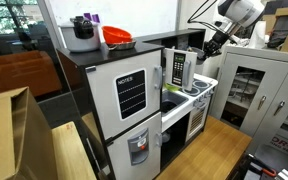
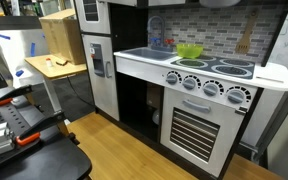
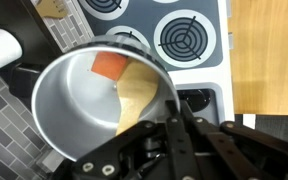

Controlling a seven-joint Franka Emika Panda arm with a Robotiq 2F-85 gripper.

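Observation:
Metal pot (image 3: 59,105) fills the left of the wrist view, its near rim caught by my gripper, which is shut on it. Inside lie a wooden spoon (image 3: 136,95) and a small orange-red piece (image 3: 110,65). The pot hangs above the toy kitchen's stove top (image 3: 210,75), clear of the burners. In exterior view 1 the arm (image 1: 246,27) is raised above the counter's far end. The pot's contact with my fingers is partly hidden by the dark gripper body.
A green bowl (image 2: 189,50) stands by the sink (image 2: 144,57). The microwave (image 1: 179,68) is beside the raised arm. Burners (image 2: 229,70) look bare. A red-orange colander (image 1: 116,34) and a lidded pot (image 1: 82,35) sit on top of the fridge.

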